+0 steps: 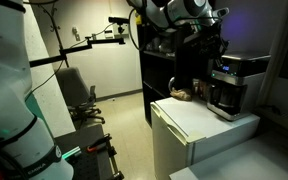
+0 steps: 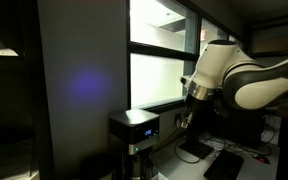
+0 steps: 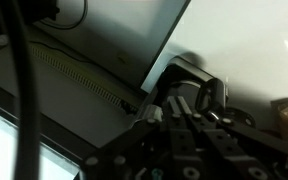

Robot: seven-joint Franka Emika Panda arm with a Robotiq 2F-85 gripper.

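A black and silver coffee maker [image 1: 236, 82] stands on the white counter toward the back right. Its silver top [image 2: 134, 117] shows in the second exterior view, to the left of the arm. My gripper [image 1: 220, 45] hangs high above the counter, close to the top of the coffee maker in that view. In the wrist view the gripper is shut, and nothing shows between its fingers. A dark rounded appliance part [image 3: 188, 78] lies beyond the fingertips, partly hidden by them. Contact with the coffee maker cannot be made out.
Brownish items [image 1: 181, 95] sit at the back of the white counter [image 1: 189, 117], whose front is mostly clear. Cables and a dark box [image 2: 224, 165] lie on the surface below the arm. An office chair [image 1: 79, 92] stands far left.
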